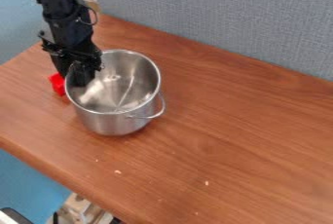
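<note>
A steel pot (125, 106) with a side handle stands on the wooden table (228, 140), toward the left. My black gripper (81, 75) is shut on the pot's left rim, its fingers partly hidden against the rim. A small red object (57, 84) lies just behind the pot's left side, mostly hidden by it.
The table is clear to the right and in front of the pot. A grey wall (221, 18) runs along the back. The table's left edge drops to a blue surface (26, 179).
</note>
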